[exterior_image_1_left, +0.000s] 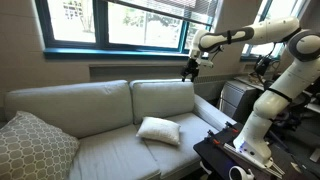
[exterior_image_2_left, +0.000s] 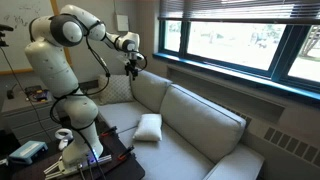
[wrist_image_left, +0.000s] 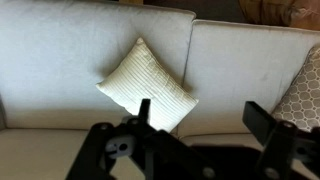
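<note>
A cream ribbed pillow (exterior_image_1_left: 159, 130) lies on the seat of the grey sofa (exterior_image_1_left: 95, 105), tilted like a diamond in the wrist view, where the pillow (wrist_image_left: 140, 80) is partly covered by one finger. High over the sofa, well clear of the cushions, hangs my gripper. Its fingers stand wide apart, with only sofa and pillow visible far below the gap. In the second exterior view the gripper (exterior_image_2_left: 131, 72) is small, pointing downward from the raised arm.
A patterned pillow (exterior_image_1_left: 35, 148) rests at the sofa's far end from the arm base. The arm stands on a dark table (exterior_image_1_left: 225, 158) close to the sofa front. Windows (exterior_image_2_left: 240, 45) line the wall behind. The air above the seat is free.
</note>
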